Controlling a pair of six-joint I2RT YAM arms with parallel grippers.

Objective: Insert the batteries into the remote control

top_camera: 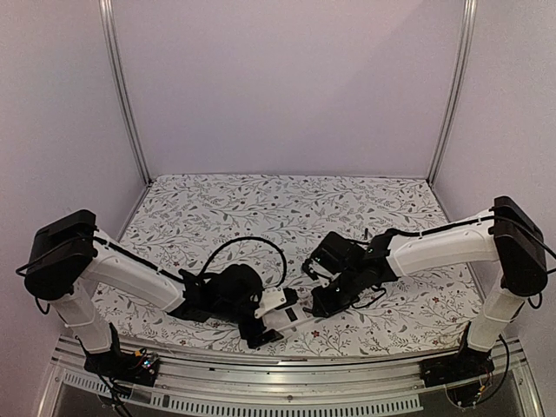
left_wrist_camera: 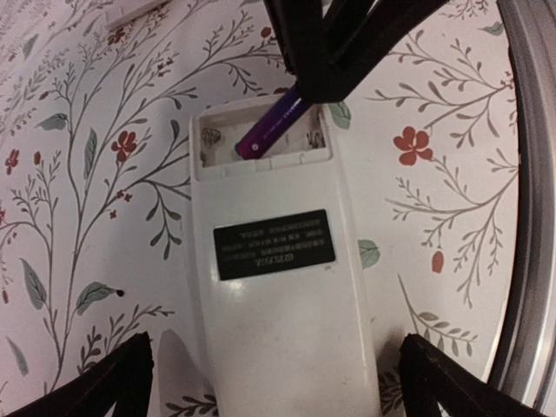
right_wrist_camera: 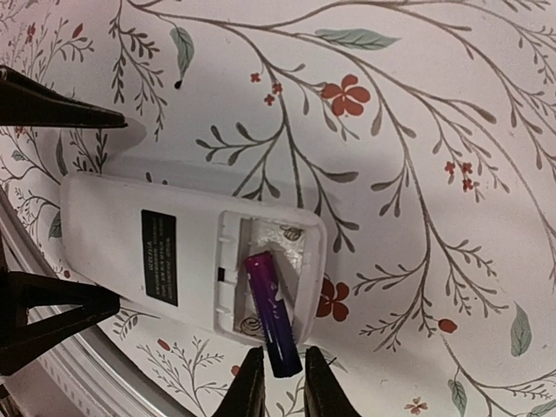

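The white remote control (left_wrist_camera: pixel 282 304) lies back up, its battery compartment (right_wrist_camera: pixel 304 261) uncovered. A purple and black battery (right_wrist_camera: pixel 271 308) rests at a tilt, its purple end inside the compartment and its black end sticking out over the outer rim. My right gripper has its fingertips on either side of that black end, slightly apart, with narrow gaps showing beside it. My left gripper stands open astride the remote's body, one finger (right_wrist_camera: pixel 61 313) on each long side. In the top view the arms hide much of the remote.
A white piece (left_wrist_camera: pixel 130 10) shows at the upper left corner of the left wrist view, mostly cut off. The metal table edge (left_wrist_camera: pixel 530 217) runs close along the remote's near side. Beyond the arms, the patterned cloth (top_camera: pixel 287 204) is clear.
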